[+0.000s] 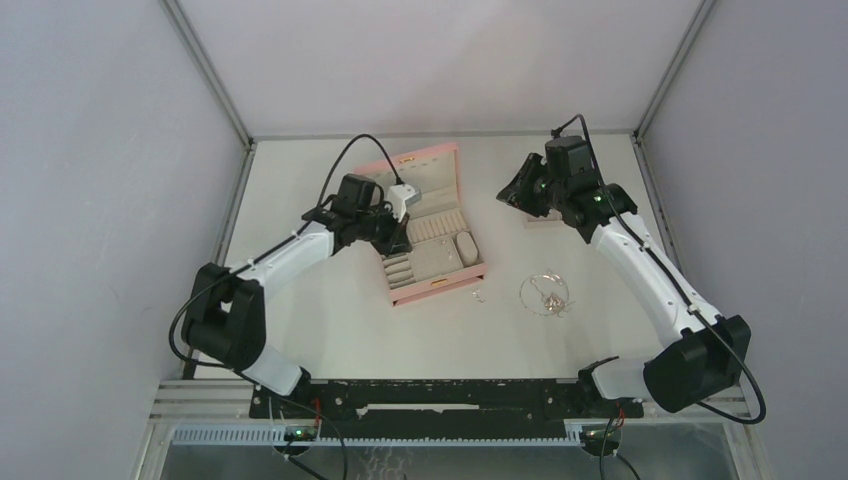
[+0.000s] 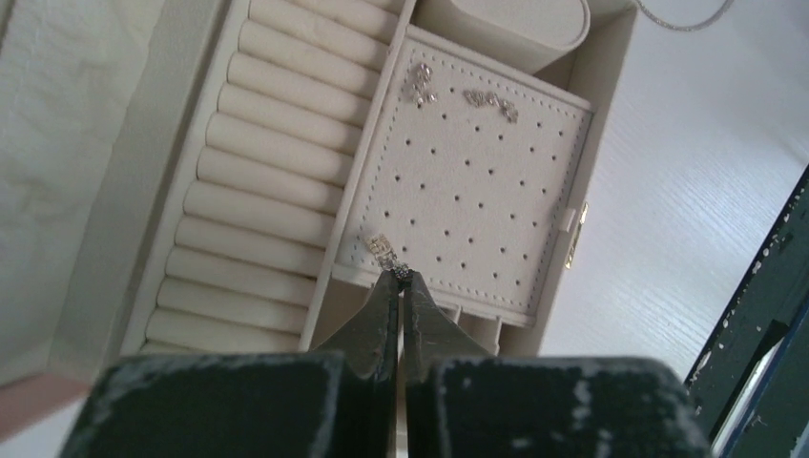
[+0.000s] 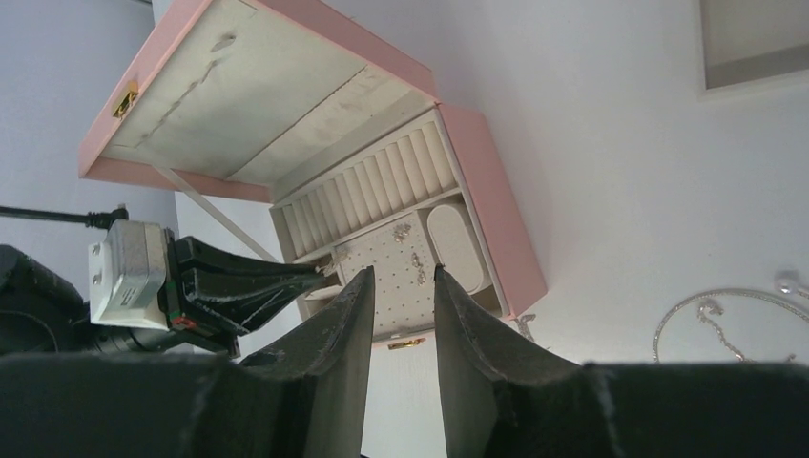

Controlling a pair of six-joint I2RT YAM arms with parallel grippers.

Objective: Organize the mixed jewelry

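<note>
In the left wrist view, my left gripper is shut on a small sparkling earring [image 2: 381,250] at its fingertips, over the near edge of the pierced panel [image 2: 477,196] in the jewelry box. Two other glittering pieces lie on that panel: one earring [image 2: 422,84] by the corner and another earring [image 2: 491,103] beside it. My right gripper hangs in the air right of the box, its fingers apart and empty. A silver necklace [image 1: 522,298] rests in a loop on the table with tangled pieces inside. One small earring [image 1: 478,296] lies just outside the box.
The pink box [image 1: 440,287] stands with its lid [image 3: 229,95] raised. Ring rolls [image 2: 277,134] and an oval cushion [image 3: 453,246] fill other compartments. A pale tray [image 3: 754,76] sits at the back right, partly under the right arm. Bare table lies in front.
</note>
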